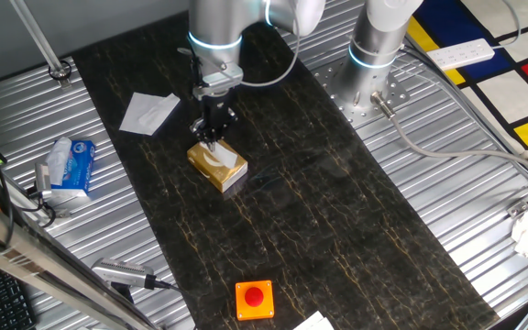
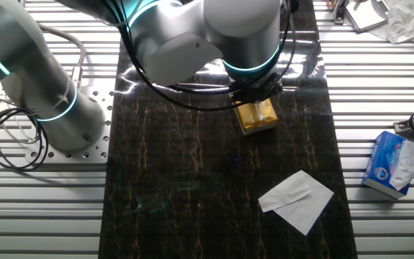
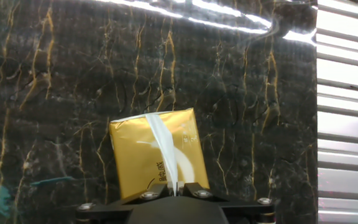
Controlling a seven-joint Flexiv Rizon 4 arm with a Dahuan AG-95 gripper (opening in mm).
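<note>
A gold tissue pack (image 1: 218, 167) lies on the dark marbled table top, a white tissue (image 3: 161, 137) sticking out of its upper face. In the wrist view this tissue runs as a narrow strip down to my gripper, whose fingertips are together with the strip's end between them. The pack (image 3: 135, 155) is directly beneath the fingers. From the second exterior view, the arm hides the gripper and part of the pack (image 2: 256, 116). A loose white tissue (image 1: 148, 113) lies flat on the table, apart from the pack.
An orange box with a red button (image 1: 254, 300) stands at the table's near end. Off the table top, a blue tissue pack (image 1: 79, 167) rests on the slatted metal surface. Much of the dark table top (image 1: 328, 220) is bare.
</note>
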